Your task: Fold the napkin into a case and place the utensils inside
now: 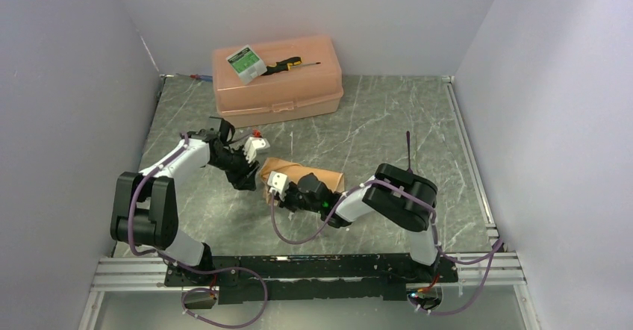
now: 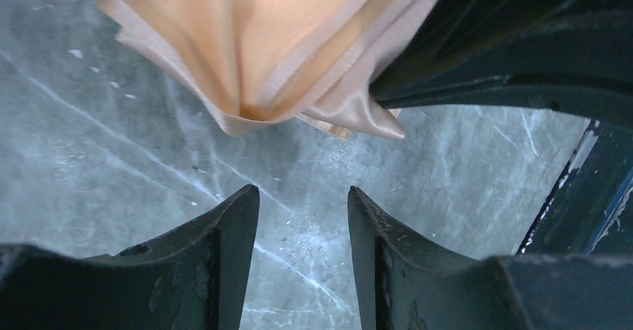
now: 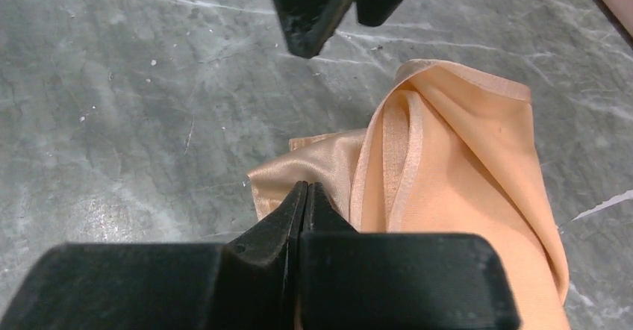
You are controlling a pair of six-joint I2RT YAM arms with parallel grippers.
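The peach napkin (image 1: 313, 175) lies in folds on the grey table, its left end creased and raised, as the left wrist view (image 2: 291, 24) and right wrist view (image 3: 478, 188) show. My left gripper stands open beside that end, only bare table between its fingers. My right gripper (image 1: 284, 201) is shut, pressed at the napkin's near left part; in its wrist view the fingertips (image 3: 291, 207) rest against a flap of cloth, and whether any is pinched is hidden. A thin dark utensil (image 1: 408, 147) lies at the right of the table.
A pink toolbox (image 1: 276, 95) with a screwdriver (image 1: 282, 66) and a green-labelled packet (image 1: 246, 65) on top stands at the back, a blue-handled tool (image 1: 198, 77) beside it. The table's back right is clear. Walls bound both sides.
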